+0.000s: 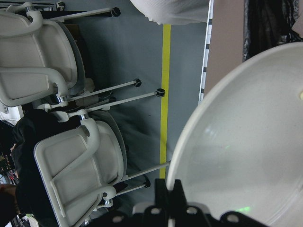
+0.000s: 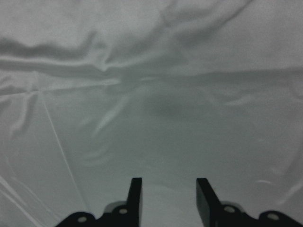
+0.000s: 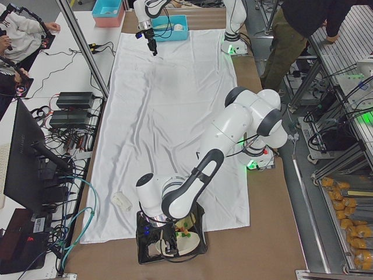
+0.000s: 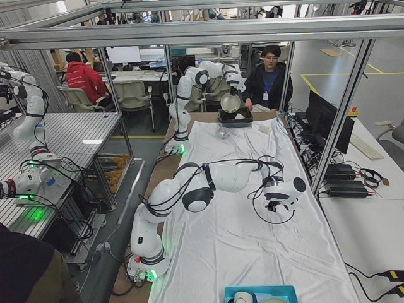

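My left gripper is shut on the rim of a large off-white bowl [image 1: 241, 142], which is tilted and fills the right of the left wrist view. In the camera right view the bowl [image 4: 230, 104] is held up over a black bin [image 4: 237, 124] at the table's far end. Part of the bin's contents is hidden by arm and bowl. My right gripper stands open over bare white cloth [image 2: 156, 118], nothing between its fingers.
A blue container [image 4: 284, 292] with dishes is at the other table end. A small pale object [image 3: 121, 200] lies on the cloth near the bin. The middle of the cloth is clear. Metal posts and monitors line the side.
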